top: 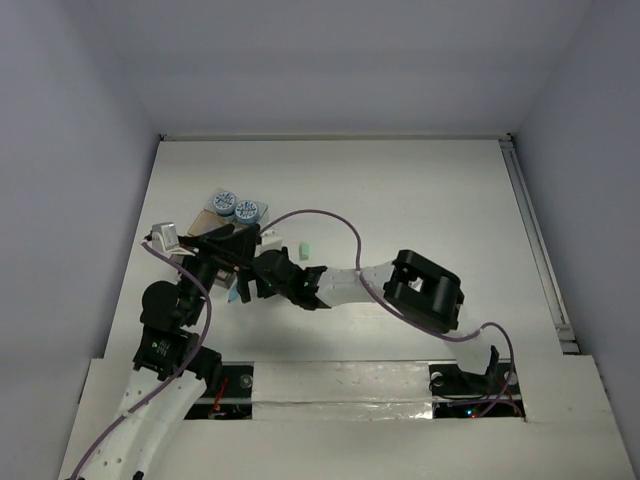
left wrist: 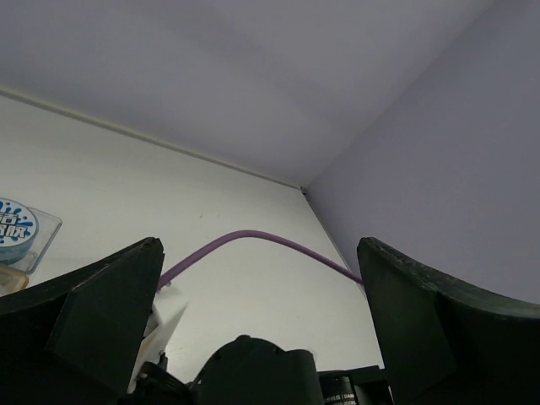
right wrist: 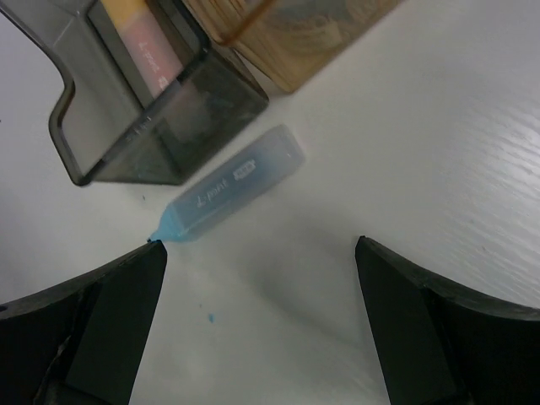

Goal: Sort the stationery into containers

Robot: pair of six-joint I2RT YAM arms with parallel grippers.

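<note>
A blue pen-like item (right wrist: 228, 190) lies on the table beside a smoky container (right wrist: 135, 126) holding a pink-and-yellow stick (right wrist: 148, 51); a tan container (right wrist: 295, 42) adjoins it. In the top view, blue round tins (top: 247, 211) sit in a clear tray, and a small green item (top: 304, 250) lies mid-table. My right gripper stands open over the blue item, nothing between its fingers. My left gripper is open and raised above the containers, with the right arm seen beyond its fingers.
The two grippers are close together at the left of the table, partly hiding the containers. The right and back of the table (top: 420, 180) are clear. Walls enclose the sides and back.
</note>
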